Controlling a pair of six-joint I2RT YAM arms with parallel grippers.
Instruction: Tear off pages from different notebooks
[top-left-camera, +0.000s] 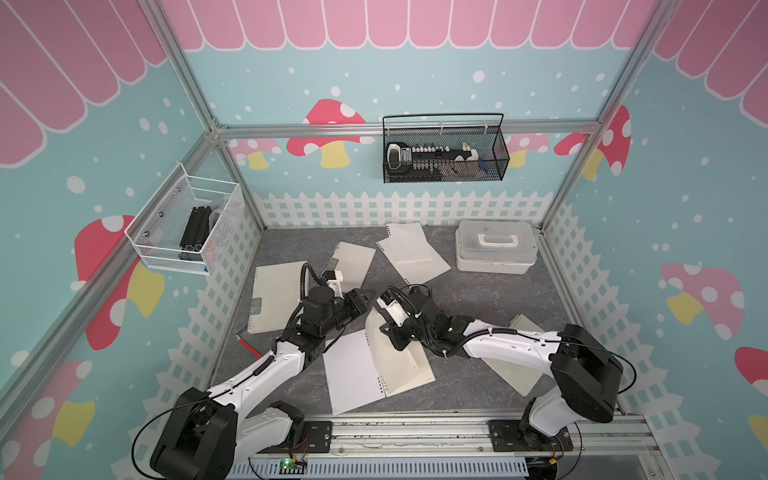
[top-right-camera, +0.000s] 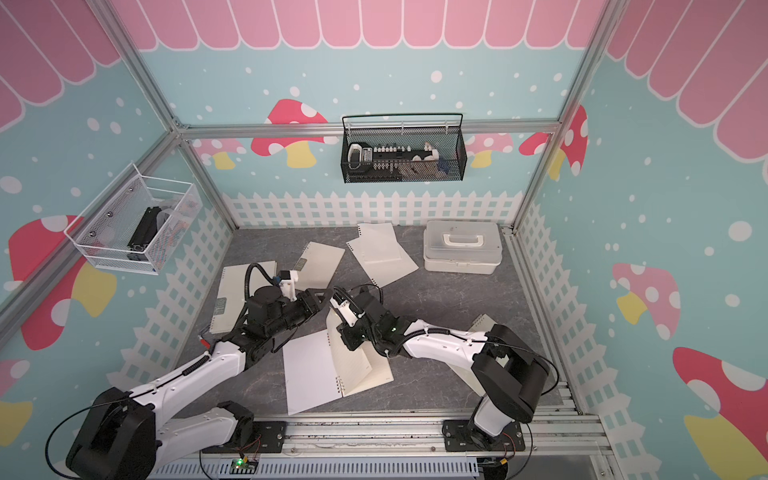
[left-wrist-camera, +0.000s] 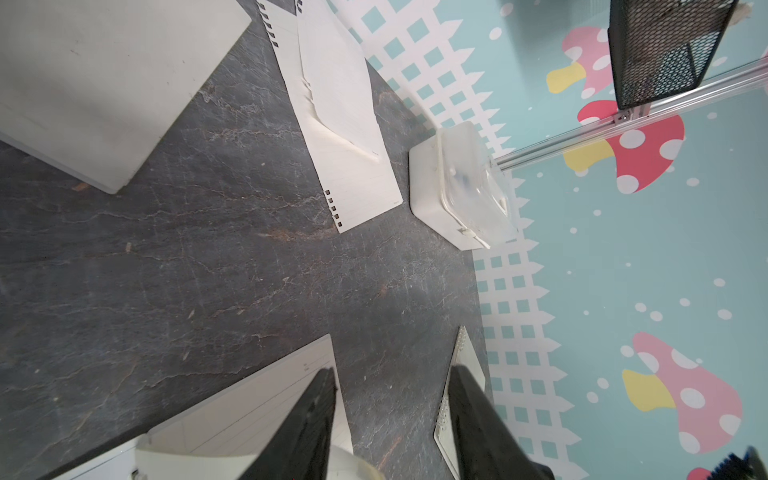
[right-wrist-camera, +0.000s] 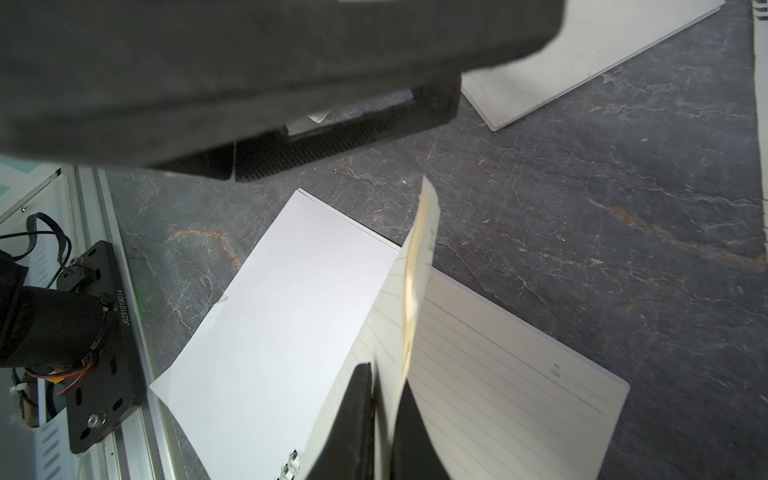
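Note:
An open spiral notebook (top-left-camera: 352, 376) lies at the front middle, with a cream page (right-wrist-camera: 412, 280) raised off its lined side. My right gripper is over it, its fingers close around the raised page; whether they grip it firmly is hard to tell. My left gripper is open and empty, held up just left of and behind the right one, above the raised page's upper edge.
Other notebooks lie at left (top-left-camera: 276, 292), back left (top-left-camera: 356, 260) and far right (top-left-camera: 512, 368). A notebook with loose sheets (top-left-camera: 412, 248) lies at back middle, beside a plastic box (top-left-camera: 496, 256). A black basket (top-left-camera: 444, 176) hangs on the back wall.

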